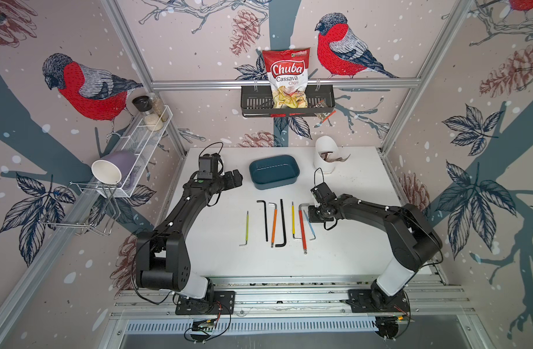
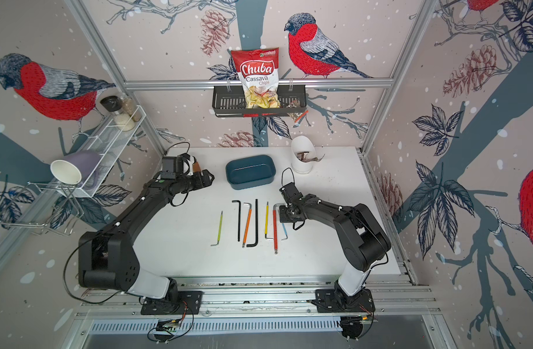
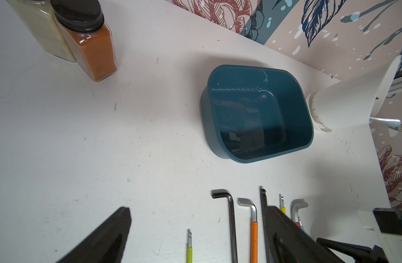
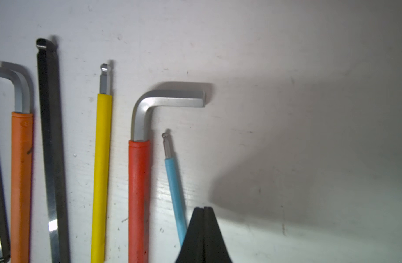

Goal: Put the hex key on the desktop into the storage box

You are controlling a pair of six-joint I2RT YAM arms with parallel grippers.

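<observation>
A small blue hex key [image 4: 175, 196] lies tilted on the desktop, close to the right side of the red hex key [image 4: 139, 197]. My right gripper is shut, its fingertips pressed together with nothing between them, and the blue key is to their left, outside them. The lower end of that key is hidden in the right wrist view. Empty, the teal storage box [image 3: 258, 114] stands at the back of the desk. My left gripper is spread wide over the left side, its fingers [image 3: 111, 234] holding nothing.
Orange [image 1: 273, 226], yellow [image 1: 293, 220], green [image 1: 246, 228] and black [image 1: 282, 224] hex keys lie in a row. A white cup [image 1: 323, 154] with cutlery is at the back right. Spice jars [image 3: 93, 48] stand back left. Front desktop is clear.
</observation>
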